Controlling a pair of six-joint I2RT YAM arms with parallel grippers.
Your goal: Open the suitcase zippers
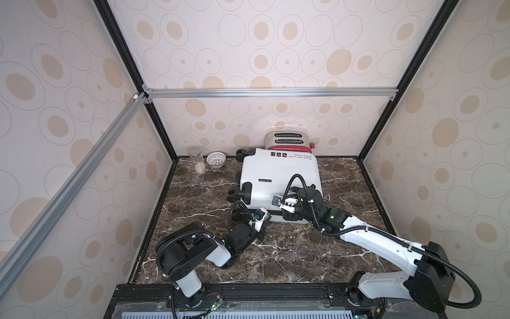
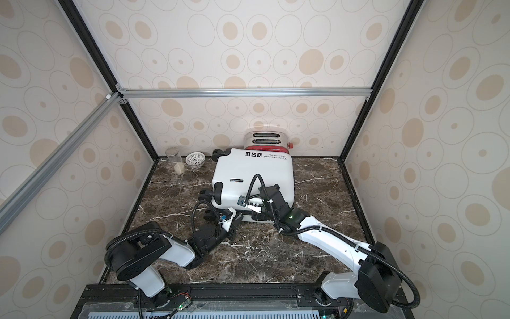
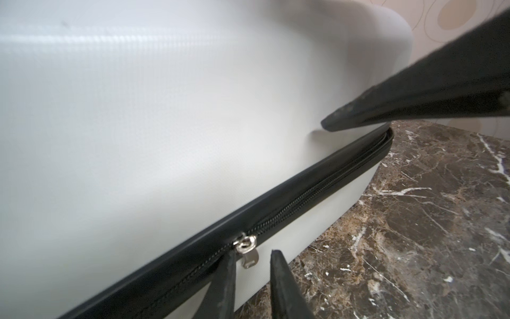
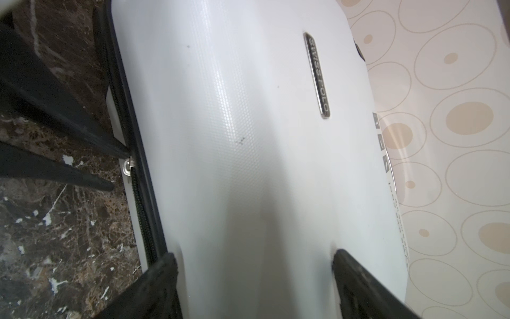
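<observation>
The white suitcase (image 1: 281, 170) lies flat, its black zipper band (image 3: 313, 191) along the front side. A small silver zipper pull (image 3: 249, 257) hangs from this band. My left gripper is part open, its fingertips on either side of the hanging pull, with a gap between them. In the right wrist view, the left fingers (image 4: 63, 109) reach close to the pull. My right gripper is open over the suitcase's white shell, nothing between its fingers. One dark right finger (image 3: 419, 79) shows in the left wrist view.
A toaster (image 1: 288, 139) stands behind the suitcase. Back left are a white basket (image 1: 216, 160) and a clear jar (image 1: 197, 160). The brown marble table (image 1: 297, 255) is bare in front of the suitcase. Both arms are close together at its front edge.
</observation>
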